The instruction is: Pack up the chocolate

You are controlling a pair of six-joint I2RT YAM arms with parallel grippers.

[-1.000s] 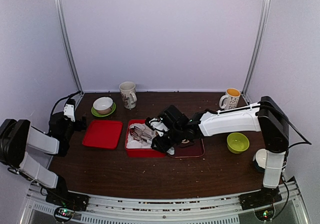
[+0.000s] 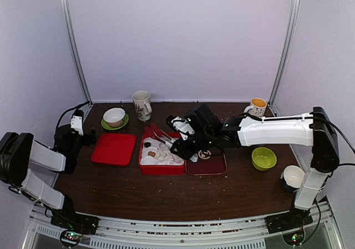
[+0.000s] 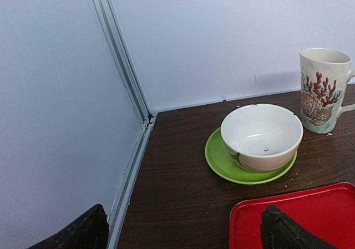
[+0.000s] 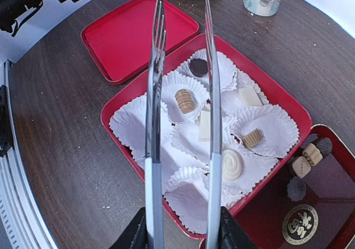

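The red box (image 4: 299, 121) holds white paper cups with several chocolates: a dark one (image 4: 198, 67), a tan one (image 4: 184, 100), a ribbed one (image 4: 252, 138), a white swirl (image 4: 231, 163) and pale pieces. Beside it is a dark red tray (image 4: 327, 216) with more chocolates and a round patterned piece (image 4: 299, 223). My right gripper hovers over the box holding long tongs, their arms parted, nothing visible between their tips. My left gripper stands open at the left, facing the bowl and mug.
A red lid (image 2: 113, 148), white bowl (image 2: 115, 116) on a green plate, tall mug (image 2: 141, 105), yellow mug (image 2: 255, 108), green bowl (image 2: 264, 158) and white cup (image 2: 293, 178) surround the box. The front of the table is clear.
My right gripper has risen from the box, and its arm has lifted. The left arm has not moved.
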